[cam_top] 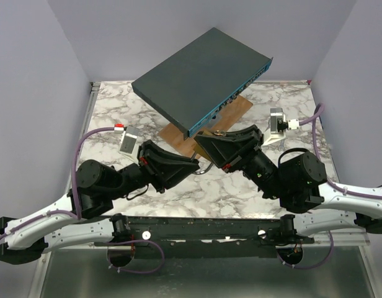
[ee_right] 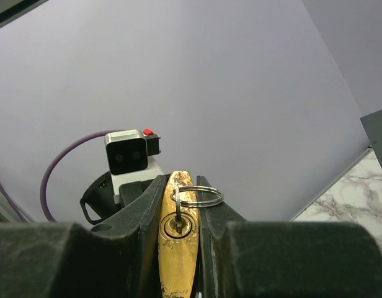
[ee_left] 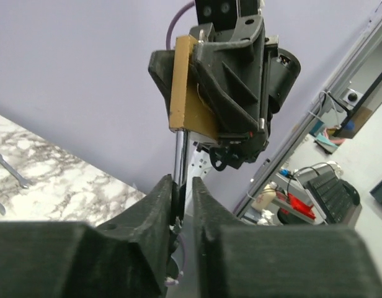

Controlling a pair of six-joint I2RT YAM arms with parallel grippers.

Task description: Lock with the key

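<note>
The brass padlock (ee_right: 178,261) is clamped in my right gripper, its keyhole end facing the right wrist camera. A key (ee_right: 178,214) stands in the keyhole, with a ring (ee_right: 206,197) hanging from it. From the body's other end, the steel shackle (ee_left: 180,158) runs down toward my left gripper. Its fingers stand close together around the shackle; whether they grip it is unclear. Seen from above, the shackle (cam_top: 204,170) curves between both grippers, in front of the dark box. Whether the shackle is fully seated does not show clearly.
A large dark flat box (cam_top: 200,77) lies tilted over a wooden board (cam_top: 237,115), close behind the grippers. Wrenches (ee_left: 12,171) lie on the marble-patterned table (cam_top: 110,115). Bare tabletop shows on both sides of the box.
</note>
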